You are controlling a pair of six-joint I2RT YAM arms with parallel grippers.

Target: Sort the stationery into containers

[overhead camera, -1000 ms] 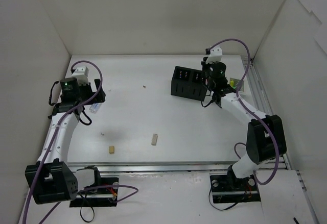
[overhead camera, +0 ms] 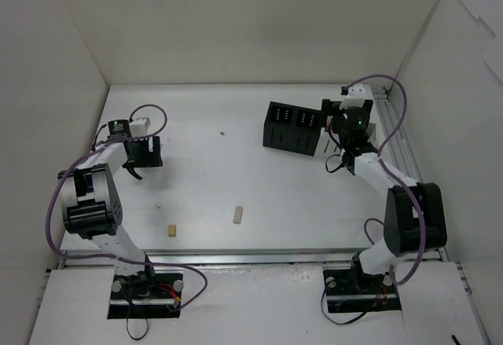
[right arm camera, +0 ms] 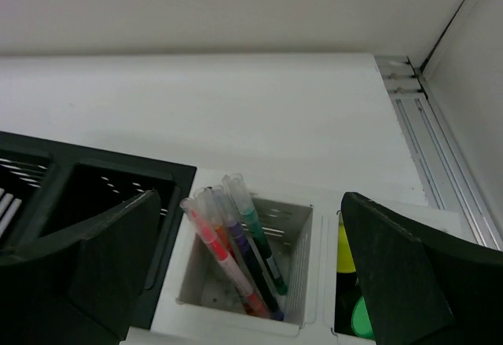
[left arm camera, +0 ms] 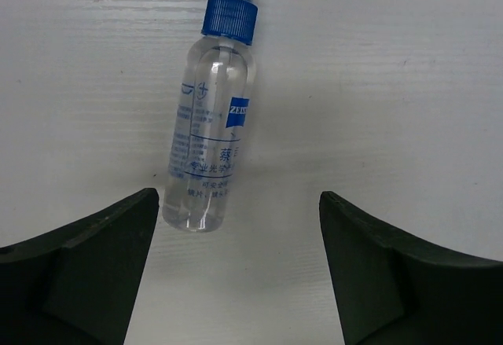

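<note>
A clear spray bottle with a blue cap [left arm camera: 208,133] lies on the table in the left wrist view. My left gripper hovers over its base end, fingers apart, with the bottle left of the middle between them. From the top, that gripper hides the bottle. Over at the back right, my right gripper is open and empty above a pale bin [right arm camera: 300,270]. Several coloured pens [right arm camera: 234,260] lean inside that bin. Left of it stands the black two-part container [overhead camera: 289,139]; the white table shows through slots in its left compartment.
A compartment right of the pens holds a yellow item [right arm camera: 344,251] and a green item [right arm camera: 361,319]. Near the table's front lie a small yellow block [overhead camera: 172,230] and a pale block [overhead camera: 237,214]. Open table lies between the arms.
My left gripper has come down over the bottle, which was partly visible from above earlier. My right gripper has shifted right, from beside the black container to over the pale bin.
</note>
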